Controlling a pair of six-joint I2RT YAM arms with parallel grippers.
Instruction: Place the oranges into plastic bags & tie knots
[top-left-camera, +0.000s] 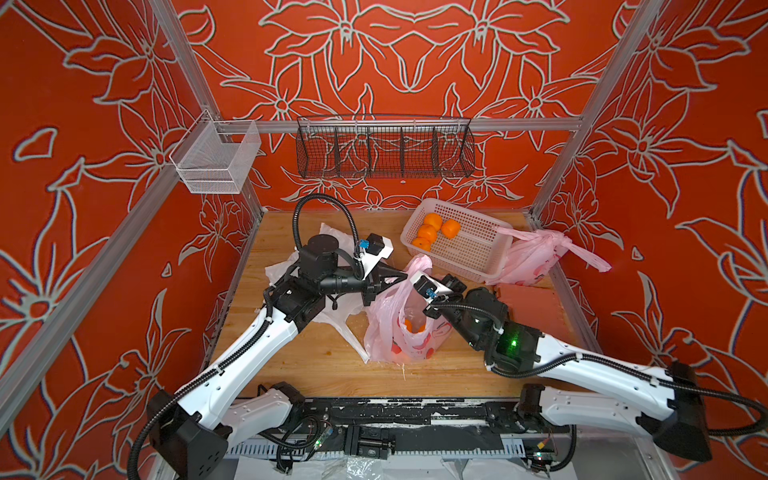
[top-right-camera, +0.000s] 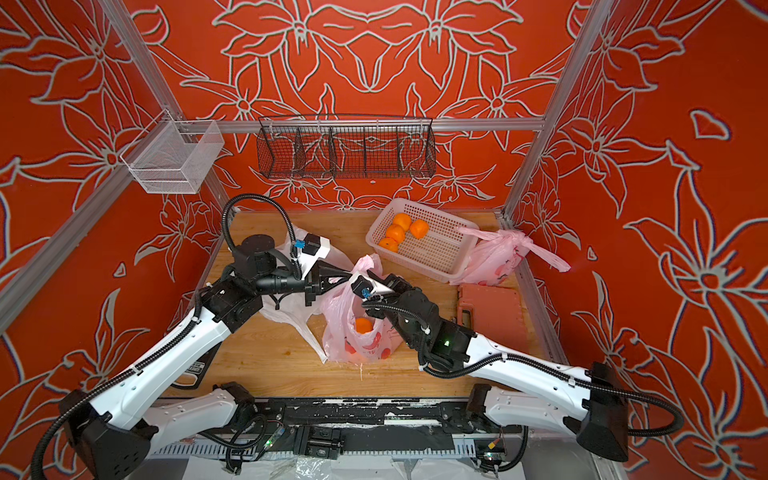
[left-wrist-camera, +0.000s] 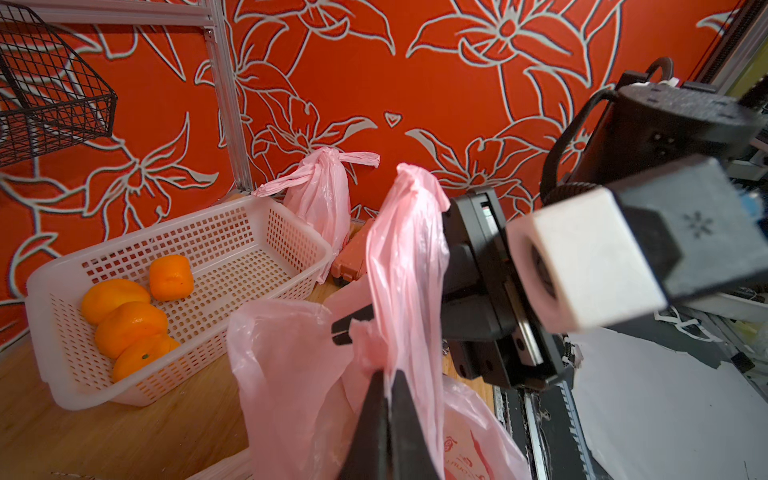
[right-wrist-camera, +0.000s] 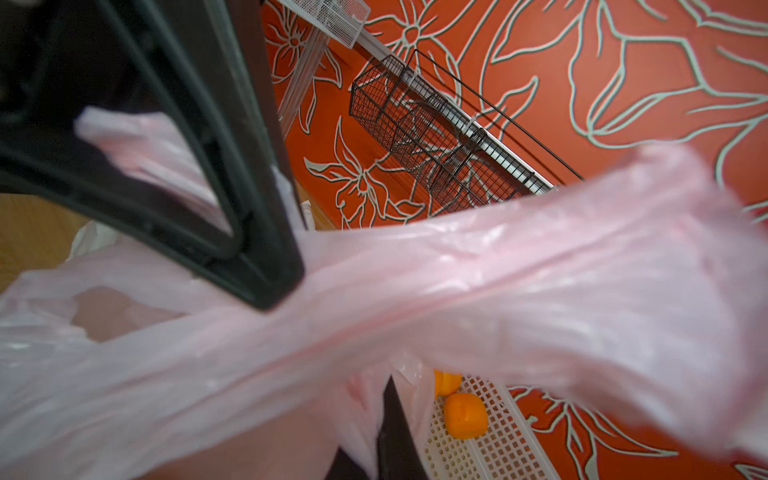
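Note:
A pink plastic bag (top-left-camera: 392, 324) stands upright at the table's middle, an orange (top-right-camera: 364, 325) showing through its opening. My left gripper is shut on its film, the handle loop rising in a twisted strip above the fingertips. From the other side my right gripper reaches behind that strip, shut with pink film gathered at its tips. The two grippers are very close together. Several loose oranges (top-left-camera: 428, 232) lie in the left part of the white basket (top-left-camera: 481, 273). No finished knot is visible on this bag.
A tied pink bag (top-left-camera: 534, 256) leans at the basket's right end. Beside it lies a reddish flat case (top-right-camera: 492, 312). White plastic bags (top-left-camera: 340, 320) spread under my left arm. Wire baskets (top-left-camera: 384, 152) hang at the back. Front table strip is bare.

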